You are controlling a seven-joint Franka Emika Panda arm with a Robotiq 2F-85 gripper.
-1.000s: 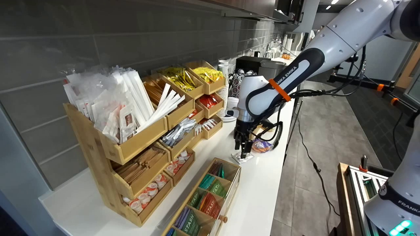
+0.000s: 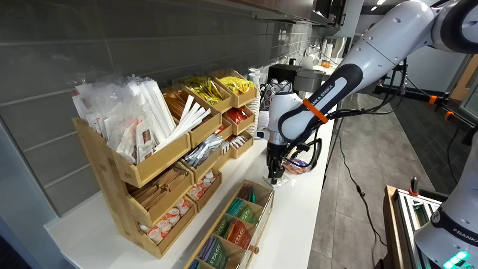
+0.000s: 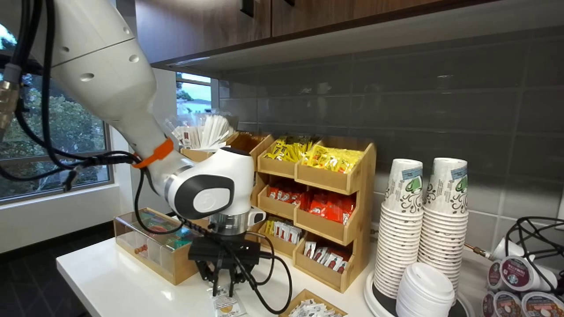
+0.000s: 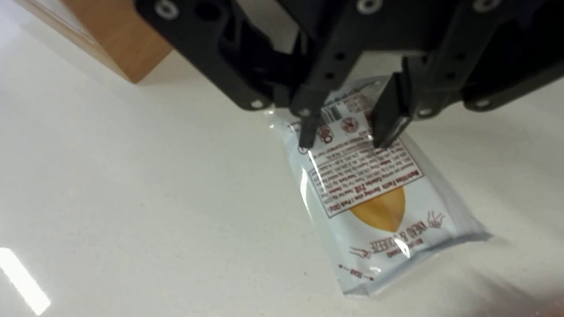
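A white snack packet [image 4: 365, 211] with brown print and an orange-yellow picture lies flat on the white counter. My gripper is over one end of it, its two black fingers [image 4: 309, 131] apart and the packet's printed surface showing between them. Whether the fingertips touch the packet I cannot tell. In exterior view 1 the gripper [image 2: 273, 180] points down just above the packet [image 2: 280, 181], beyond the tea box. From the other side, the packet [image 3: 228, 304] shows below the gripper [image 3: 223, 290].
A wooden tea box [image 2: 269, 197] stands close to the packet. Along the wall is a tiered wooden organizer [image 3: 362, 211] full of sachets. Stacked paper cups [image 3: 402, 237] and a small box of packets [image 3: 312, 307] stand nearby. Counter between box and front edge is clear.
In exterior view 1 my gripper and wrist have shifted slightly left and down, with the arm leaning a little differently. The packet looks to be in much the same place.
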